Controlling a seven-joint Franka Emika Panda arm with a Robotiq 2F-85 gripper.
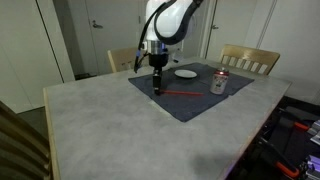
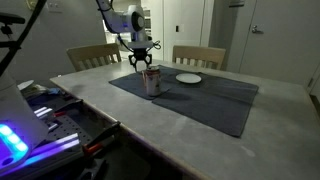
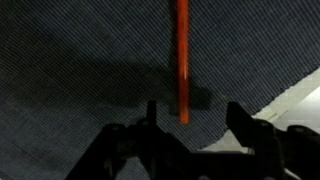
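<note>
A thin orange-red stick lies on the dark cloth. My gripper is low over the cloth, by the stick's left end in exterior view 1. In the wrist view the fingers stand apart, and the near end of the stick reaches into the space between the fingers without visible contact on either side. Exterior view 2 has the gripper behind a can-like container; the stick cannot be made out there.
The can-like container stands on the cloth, to the stick's right in exterior view 1. A white plate rests at the cloth's far side. Chairs border the table. Bare white tabletop extends to the left and front.
</note>
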